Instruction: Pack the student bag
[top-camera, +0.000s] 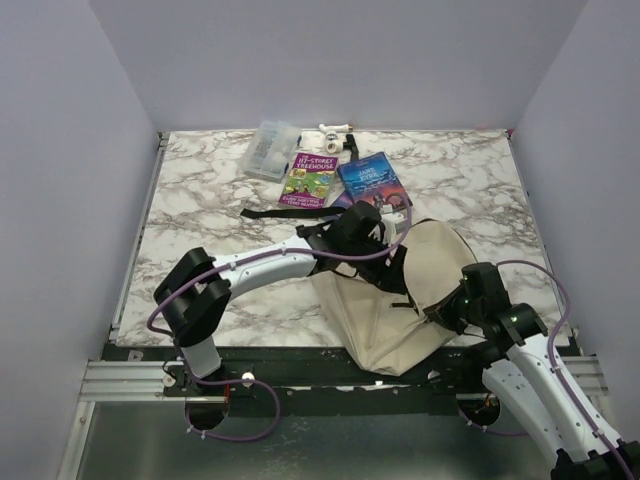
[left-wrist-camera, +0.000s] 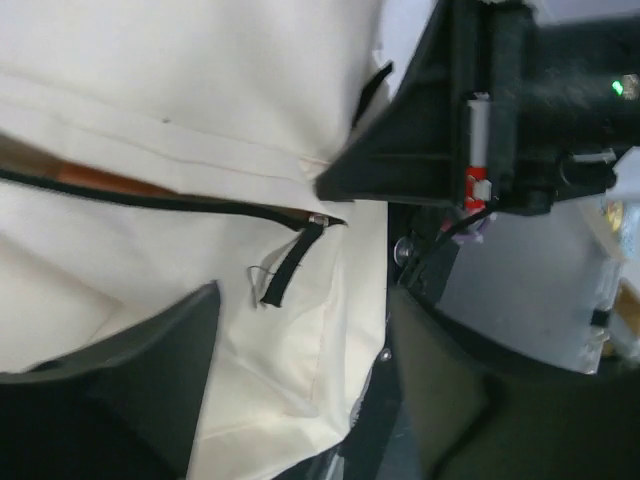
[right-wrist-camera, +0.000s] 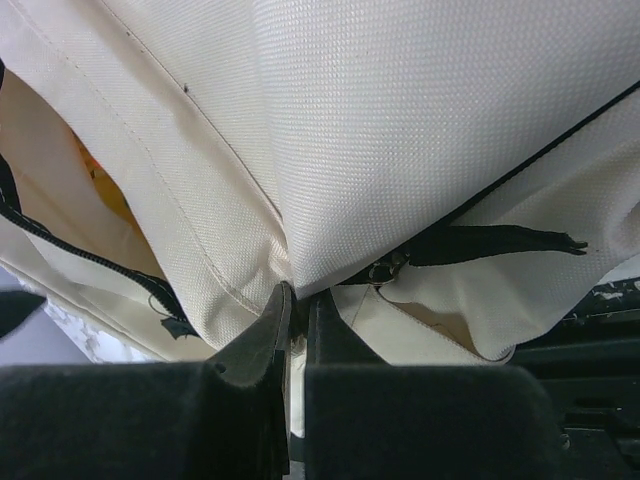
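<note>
The cream cloth bag (top-camera: 375, 330) lies at the table's front, its mouth edged by a dark zipper. In the left wrist view, a black zipper tab (left-wrist-camera: 290, 268) hangs from one end of the zipper. My left gripper stands open above the cloth, with nothing between its fingers, and the tab lies in front of the gap. My right gripper is shut on a fold of the bag's cloth beside the zipper end. Something orange inside the bag shows through its narrow opening; the rest of its contents is hidden.
Behind the bag lie a blue book (top-camera: 372, 185), a green and purple book (top-camera: 309, 180) and a clear plastic box (top-camera: 270, 150). A small white object (top-camera: 333, 138) sits at the back. Black straps cross the table; its left side is clear.
</note>
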